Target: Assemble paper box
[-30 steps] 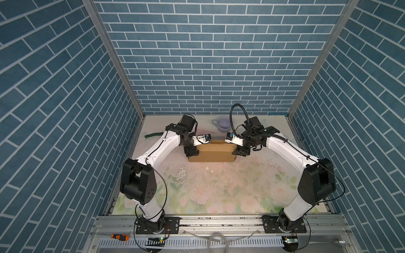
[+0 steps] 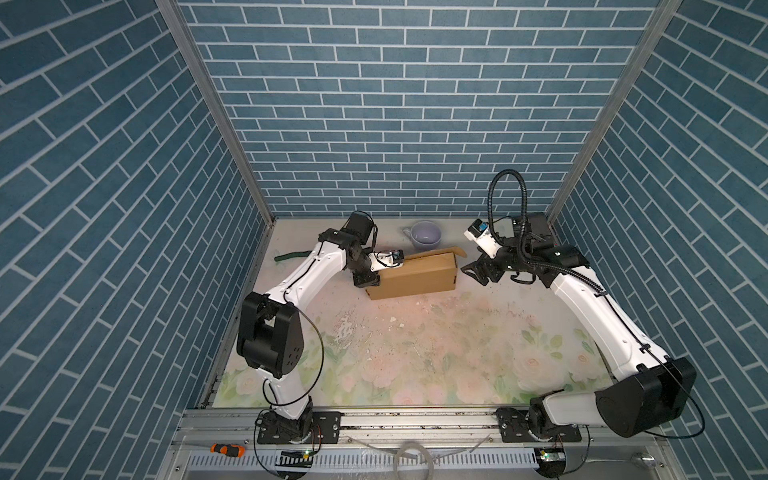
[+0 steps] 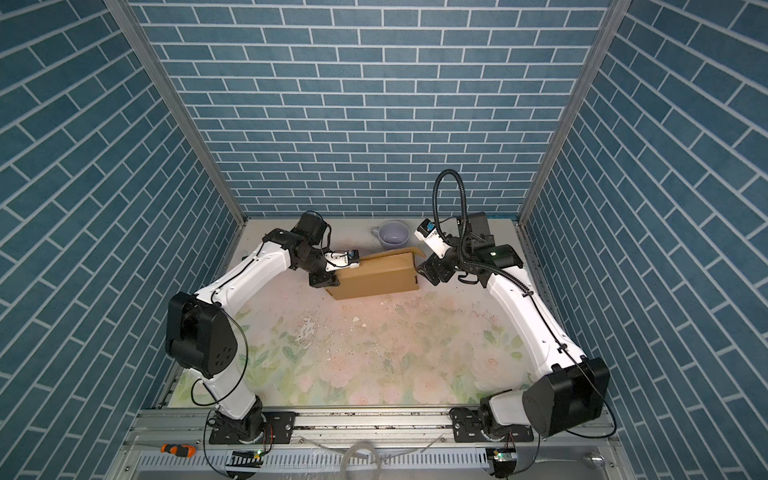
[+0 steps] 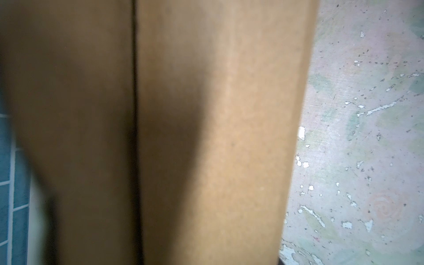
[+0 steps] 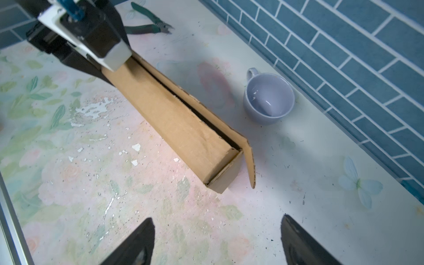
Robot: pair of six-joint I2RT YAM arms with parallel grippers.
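Observation:
A long brown cardboard box (image 2: 416, 277) stands at the middle of the table, slightly turned. Its far side has a flap (image 5: 248, 163) sticking out at the right end, and a dark gap runs along its top. My left gripper (image 2: 369, 278) is shut on the box's left end; its fingers are hidden in the left wrist view, where cardboard (image 4: 238, 132) fills most of the picture. My right gripper stands open to the right of the box, apart from it, with only table between its fingers.
A lilac mug (image 5: 268, 97) stands behind the box near the back wall. Green-handled pliers (image 5: 148, 22) lie at the back left. The front of the table (image 2: 432, 360) is clear.
My right gripper has let go of the box's right end and moved right and back. The box has turned, its right end swinging backward, and the flap there now sticks out.

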